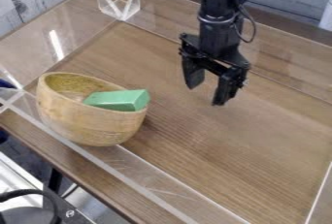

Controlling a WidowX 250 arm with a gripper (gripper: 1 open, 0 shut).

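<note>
My gripper [212, 71] hangs over the upper middle of the wooden table [227, 160], dark and standing open, with nothing visible between its fingers. To its lower left a tan round bowl [88, 126] holds a green block [116, 100] near its right side.
A white object [119, 5], perhaps a small basket or frame, sits at the back left. A dark coiled item [26, 208] lies at the bottom left corner. The middle and right of the table are clear.
</note>
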